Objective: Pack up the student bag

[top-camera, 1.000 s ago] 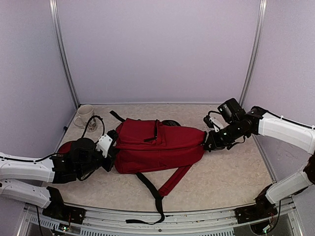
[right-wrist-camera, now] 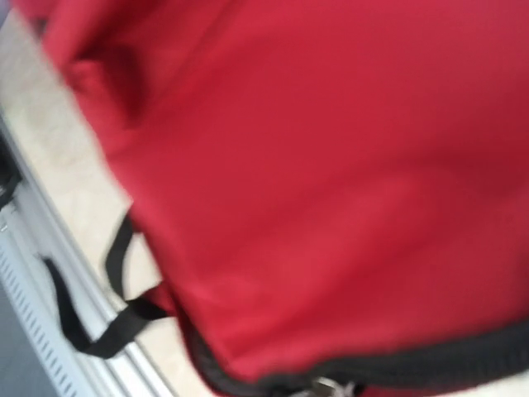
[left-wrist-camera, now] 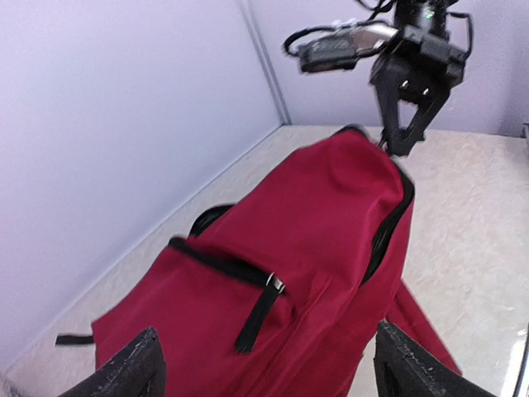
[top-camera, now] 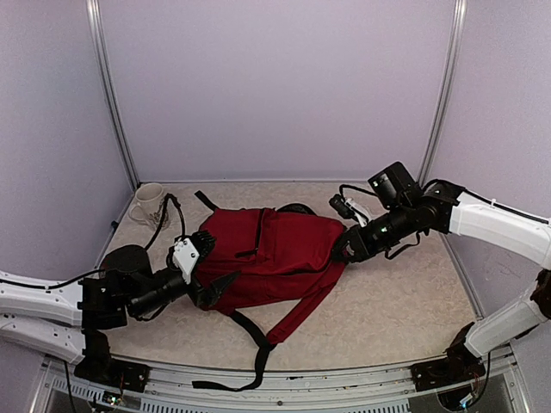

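Note:
A red bag [top-camera: 297,241] lies on its side across the middle of the table, its straps trailing to the front edge. At its left end my left gripper [top-camera: 213,267] stands open; in the left wrist view its fingers [left-wrist-camera: 136,368] are wide apart with red cloth showing between and beyond them. My right gripper [top-camera: 346,249] is shut at the bag's right end, touching it or very near. The right wrist view is filled by blurred red cloth, with a dark zip edge [right-wrist-camera: 446,360] and a metal zip pull [right-wrist-camera: 326,385] at the bottom. Whether anything thin is pinched there cannot be told.
A whitish mug [top-camera: 150,203] stands at the back left. A black strap [top-camera: 258,353] hangs over the front rail. The table is clear at the front right and along the back right.
My right gripper has moved left, and the bag's right end has shifted and bunched leftward with it. My left gripper has opened and moved right over the bag's left end.

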